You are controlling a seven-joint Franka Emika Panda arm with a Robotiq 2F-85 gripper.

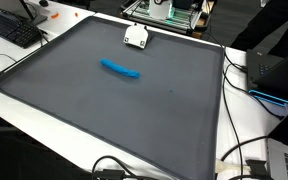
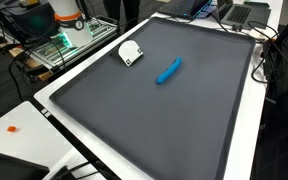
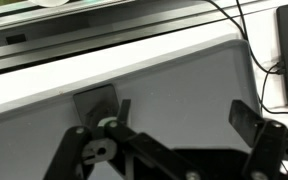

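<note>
A blue, slightly curved stick-like piece (image 1: pixel 120 69) lies with a white piece on the dark grey mat (image 1: pixel 134 100). In the second exterior view the same blue piece (image 2: pixel 169 71) rests right of a white piece (image 2: pixel 131 52), which has one rounded end. That white piece (image 1: pixel 136 36) is close to the mat's edge by the robot base. My gripper stands open in the wrist view, its dark fingers (image 3: pixel 246 120) wide apart with only grey mat visible between them. The blue piece is out of the wrist view, and neither exterior view shows the gripper.
A dark square object (image 3: pixel 96 103) sits near the mat's edge in the wrist view; I cannot tell what it is. A keyboard (image 1: pixel 14 28) stands at the left, with cables and a laptop (image 1: pixel 286 158) at the right. Most of the mat is bare.
</note>
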